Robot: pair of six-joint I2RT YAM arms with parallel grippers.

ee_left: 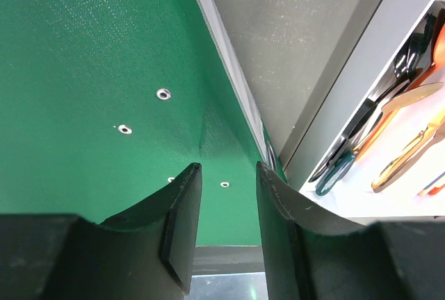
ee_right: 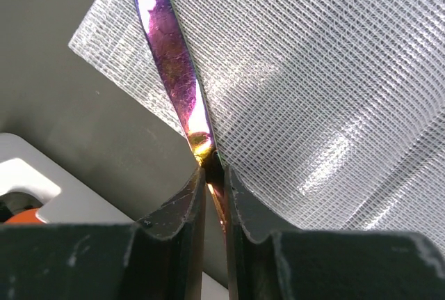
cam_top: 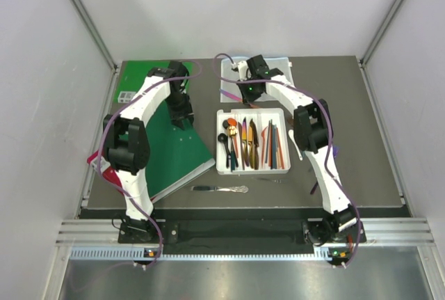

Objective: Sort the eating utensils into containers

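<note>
A shiny purple-gold knife (ee_right: 174, 63) lies across the edge of a silver mat (ee_right: 306, 84) behind the tray. In the right wrist view, the narrow part of its handle passes between the fingers of my right gripper. These stand close on both sides; whether they press on it I cannot tell. The white tray (cam_top: 219, 155) holds spoons, knives and other utensils in several colours, laid lengthwise. Over the green board, my left gripper is partly open and empty, left of the tray.
A silver knife (cam_top: 219, 188) lies in front of the tray, and a white utensil (cam_top: 295, 143) lies at its right. The green board (cam_top: 170, 150) fills the table's left side. Purple utensils (cam_top: 334, 152) rest to the right, partly behind my right arm; the far right is clear.
</note>
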